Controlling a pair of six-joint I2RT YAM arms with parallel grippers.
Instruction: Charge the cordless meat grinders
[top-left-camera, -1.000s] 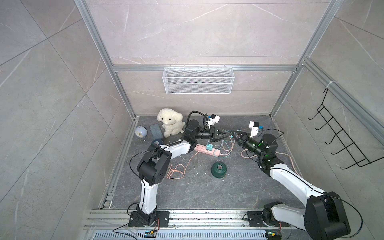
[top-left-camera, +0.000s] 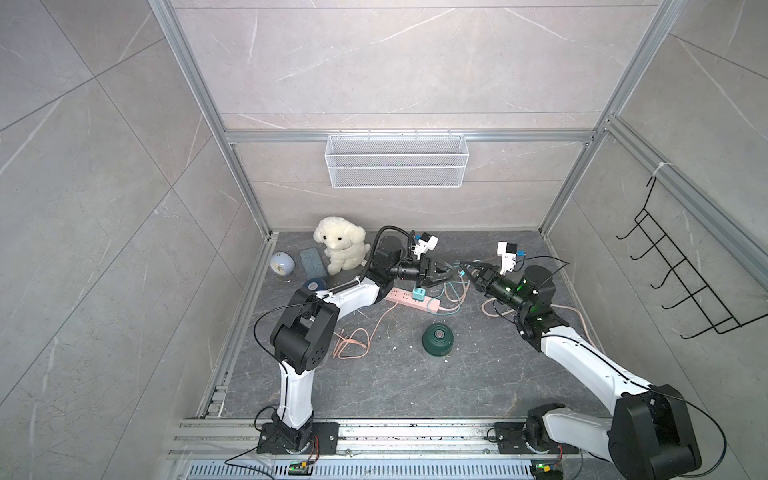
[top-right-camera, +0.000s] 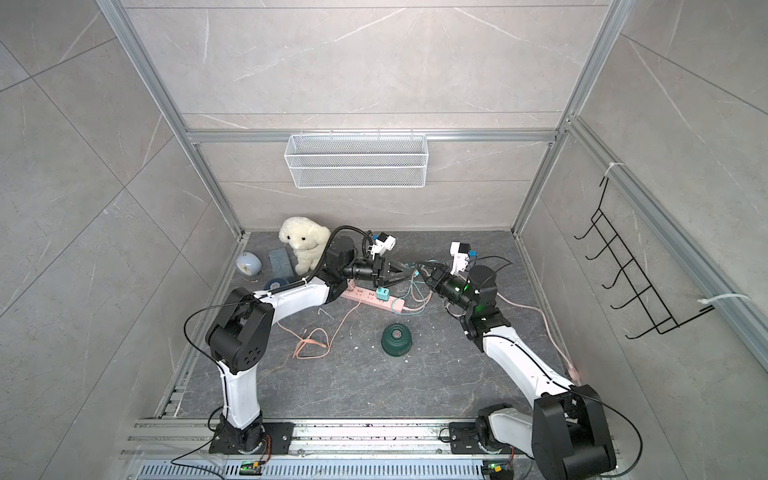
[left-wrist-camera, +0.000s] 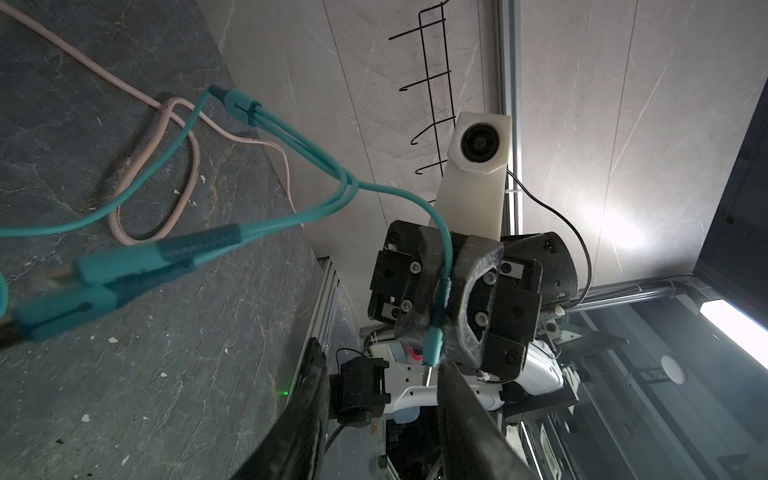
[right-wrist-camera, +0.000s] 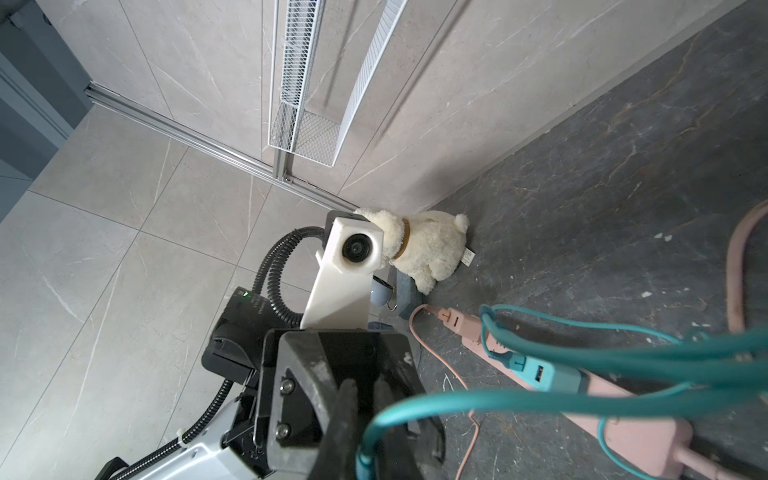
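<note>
My right gripper (top-left-camera: 469, 269) is shut on the end of a teal charging cable (left-wrist-camera: 434, 342), whose slim plug points toward my left gripper. The left fingers stand apart just short of that plug, with nothing clearly between them. Other teal leads hang in loops beside them. Below, a pink power strip (right-wrist-camera: 624, 438) carries a teal charger block (right-wrist-camera: 552, 380). A dark green round unit (top-left-camera: 437, 339) sits on the table in front of the strip.
A white plush dog (top-left-camera: 342, 244), a pale ball (top-left-camera: 281, 263) and a blue-grey block (top-left-camera: 312, 261) stand at the back left. Pink cables lie across the table. A wire basket (top-left-camera: 396, 160) and black hook rack (top-left-camera: 680, 272) hang on the walls. The front table is clear.
Both grippers have shifted very slightly, still facing each other above the power strip. The objects on the table are unchanged.
</note>
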